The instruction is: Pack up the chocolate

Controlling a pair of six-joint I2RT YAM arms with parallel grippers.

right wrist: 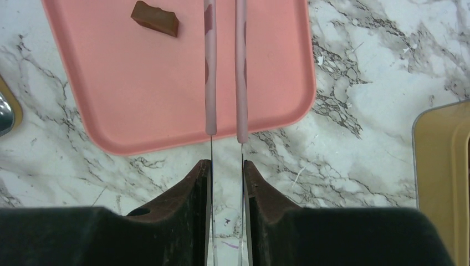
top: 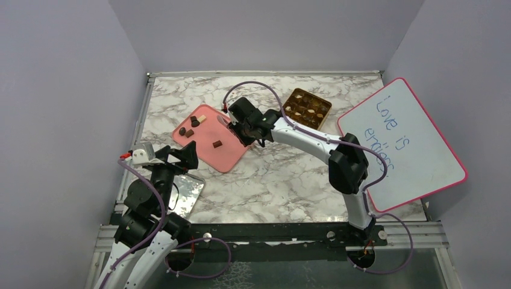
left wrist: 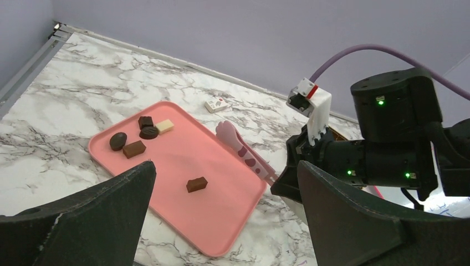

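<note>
Pink-tipped tongs [left wrist: 247, 155] are held by my right gripper, which is shut on their metal arms. Over the right part of the pink tray [top: 223, 158], the tongs' arms stand apart. No chocolate shows between the parts in view; the right wrist view cuts off the tips. A brown block chocolate [left wrist: 197, 184] lies alone near the tray's middle. At the far left end are a dark oval [left wrist: 118, 141], a brown block [left wrist: 134, 149], a dark cube [left wrist: 146, 122], a ridged dark piece [left wrist: 148, 132] and a cream piece [left wrist: 164, 126]. My left gripper is open and empty.
The gold box [top: 307, 108], with several pieces in its cells, stands at the back right. A whiteboard [top: 404, 144] lies on the right, partly behind the right arm. A silver tray [top: 188, 194] sits beside the left arm. The front middle table is clear.
</note>
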